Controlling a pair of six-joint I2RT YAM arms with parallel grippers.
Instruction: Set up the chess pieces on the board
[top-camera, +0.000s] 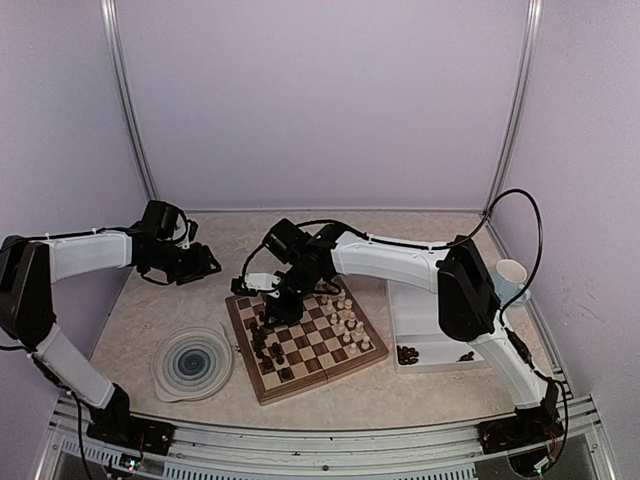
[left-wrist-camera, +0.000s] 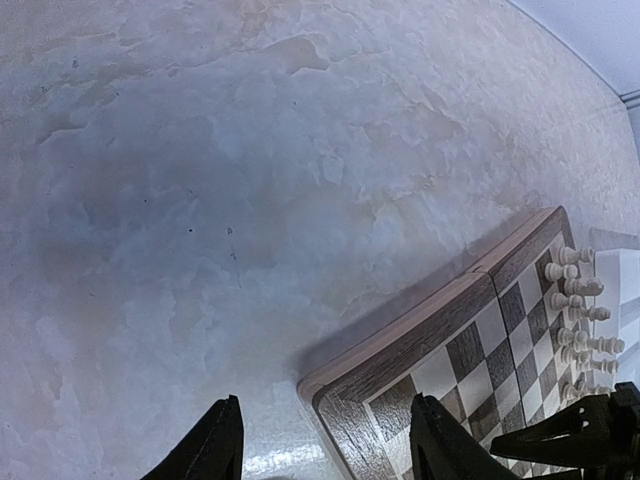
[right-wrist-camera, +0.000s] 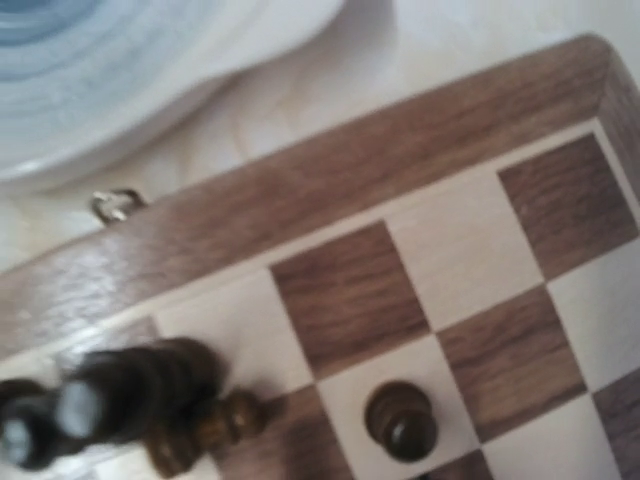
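The wooden chessboard (top-camera: 315, 378) lies mid-table. Light pieces (top-camera: 350, 325) stand along its right side, and dark pieces (top-camera: 262, 345) crowd its left side. Over the board's back left hangs my right gripper (top-camera: 285, 315); its fingers do not show clearly. In the right wrist view a dark pawn (right-wrist-camera: 400, 420) sits alone on a light square. Taller dark pieces (right-wrist-camera: 130, 390) cluster at lower left, beside a smaller brown piece (right-wrist-camera: 205, 432) that may be tilted or lying. My left gripper is open and empty, off the board's back left corner.
A white tray (top-camera: 440, 366) at the right holds several dark pieces (top-camera: 407, 355) in its front part. To the right of it is a light blue mug (top-camera: 508, 280). A round translucent lid (top-camera: 192, 365) lies left of the board. Bare table shows at back left.
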